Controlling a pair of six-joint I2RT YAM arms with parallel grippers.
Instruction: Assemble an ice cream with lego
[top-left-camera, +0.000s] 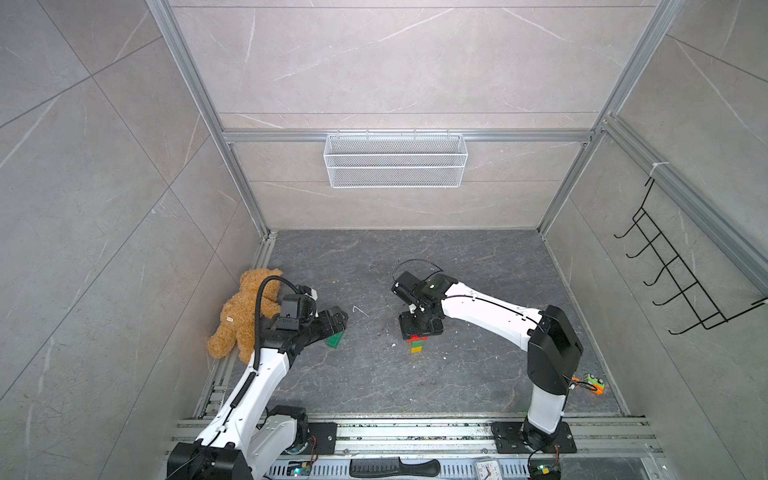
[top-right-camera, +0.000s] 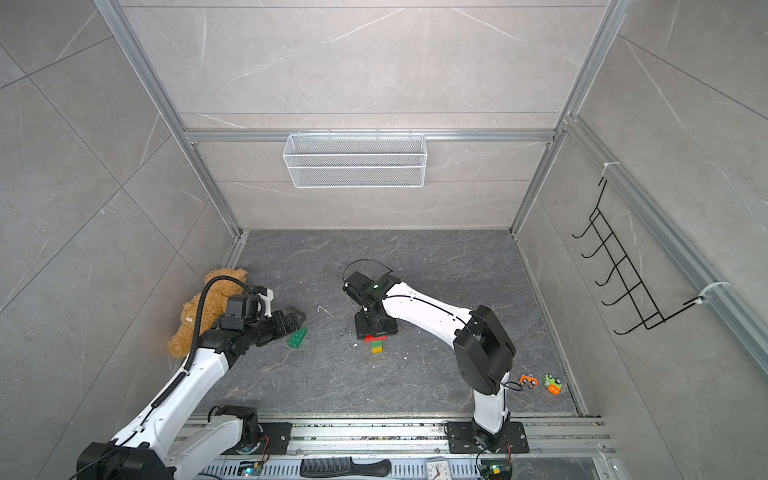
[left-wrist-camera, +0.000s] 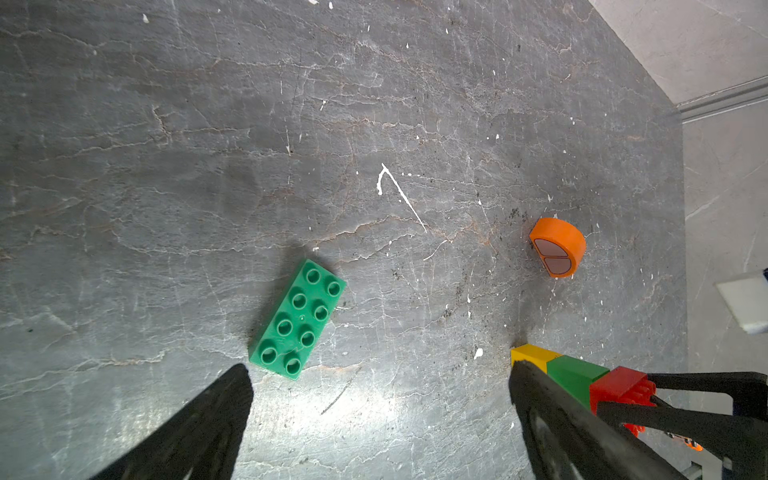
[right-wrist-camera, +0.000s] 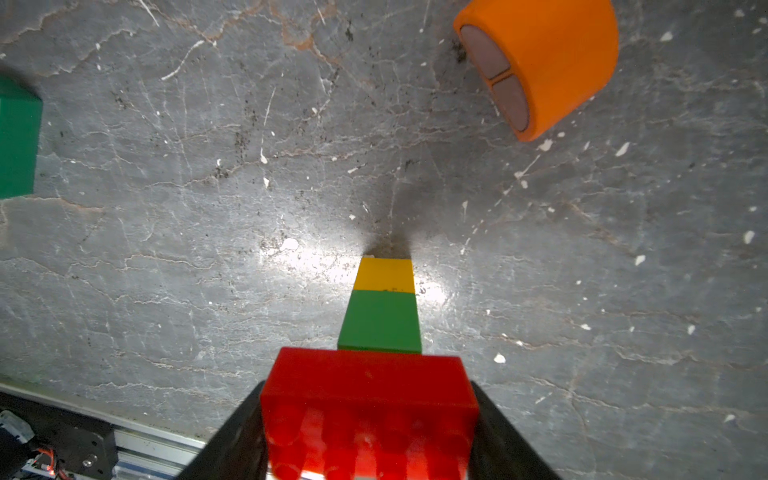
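Observation:
In the right wrist view a red brick sits between the fingers of my right gripper, which is shut on it. Below it a green brick and a yellow brick line up in one column, yellow lowest. Whether the red one is pressed fully onto the green cannot be told. My left gripper stands open and empty. Ahead of it a loose green brick lies studs up on the table. An orange rounded brick with a printed face lies behind the column.
A teddy bear leans at the left wall, beside my left arm. Small toy vehicles lie at the right front. A white wire basket hangs on the back wall. The rear table is bare.

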